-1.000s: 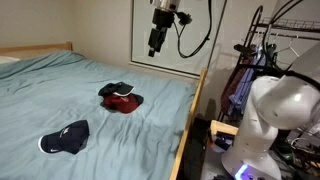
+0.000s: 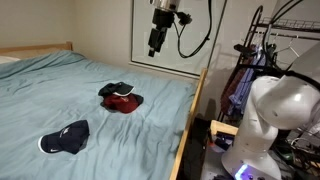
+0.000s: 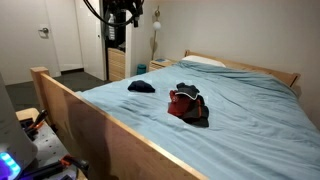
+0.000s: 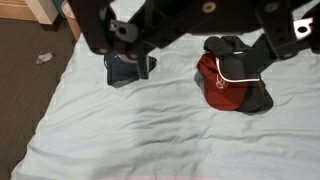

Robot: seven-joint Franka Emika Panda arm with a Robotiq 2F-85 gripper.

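High over the bed, my gripper (image 2: 154, 46) hangs open and apart from everything below it. A navy cap (image 2: 64, 138) with a small white mark lies alone on the blue sheet in exterior view 1. Farther back, a dark red cap (image 2: 124, 103) and a black cap with a white edge (image 2: 117, 89) lie heaped together. The wrist view looks down on the red cap (image 4: 222, 90) overlapped by black cloth, while the navy cap (image 4: 122, 70) is partly covered by my gripper's dark body.
Along the bed's near side runs a wooden board (image 3: 110, 130). The blue sheet (image 3: 240, 100) is bare around the caps. A hanging rack with clothes (image 2: 240, 85) stands right of the bed in exterior view 1.
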